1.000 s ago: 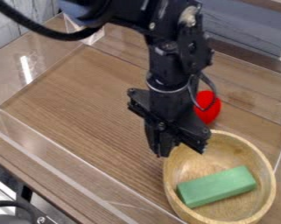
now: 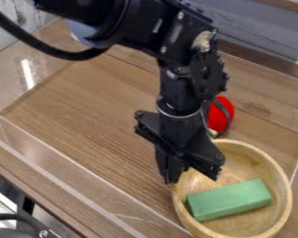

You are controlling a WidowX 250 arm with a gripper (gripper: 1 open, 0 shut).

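My black gripper (image 2: pixel 171 171) hangs at the centre, pointing down beside the left rim of a round wooden bowl (image 2: pixel 277 209). A green block (image 2: pixel 236 198) lies inside the bowl. A red object (image 2: pixel 222 113) sits behind the gripper, partly hidden by it. Whether anything is between the fingers is hard to see.
The wooden table (image 2: pixel 83 121) is clear to the left of the arm. A clear ledge or edge runs along its left side, with a dark cable at the lower left. A grey panel stands at the back right.
The gripper has shifted slightly down and changed its tilt a little near the bowl's rim. The bowl and green block look much the same.
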